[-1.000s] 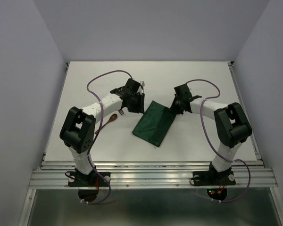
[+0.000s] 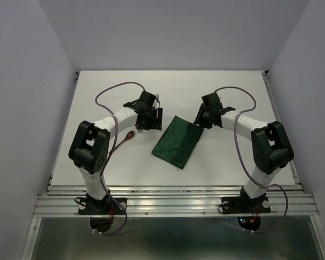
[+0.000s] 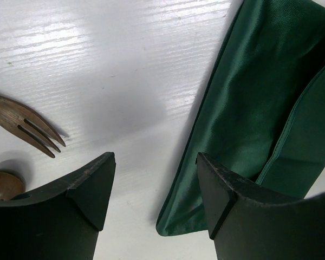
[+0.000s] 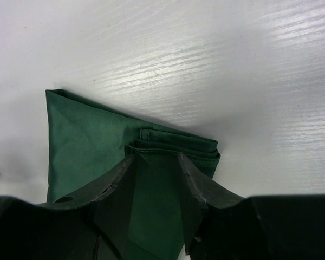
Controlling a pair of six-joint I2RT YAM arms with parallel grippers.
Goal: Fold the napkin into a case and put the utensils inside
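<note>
The dark green napkin (image 2: 176, 142) lies folded as a slanted rectangle in the middle of the table. One layer ends in a loose edge along the napkin, seen in the left wrist view as a raised flap (image 3: 309, 130). My left gripper is open and empty, between the napkin's left edge and the utensils. A wooden fork (image 3: 24, 123) and a brown spoon (image 3: 5, 185) lie on its left. My right gripper stands open at the napkin's upper right corner, its fingertips over the layered edge (image 4: 176, 142); whether they touch the cloth I cannot tell.
The white table (image 2: 227, 162) is bare to the right of the napkin and in front of it. The spoon's handle (image 2: 113, 149) runs toward the left arm, which partly covers it. Clear room also lies behind both arms.
My left gripper has moved left, off the napkin's edge and closer to the fork. The right gripper stays at the napkin's corner with its fingers spread wider. The napkin lies unmoved.
</note>
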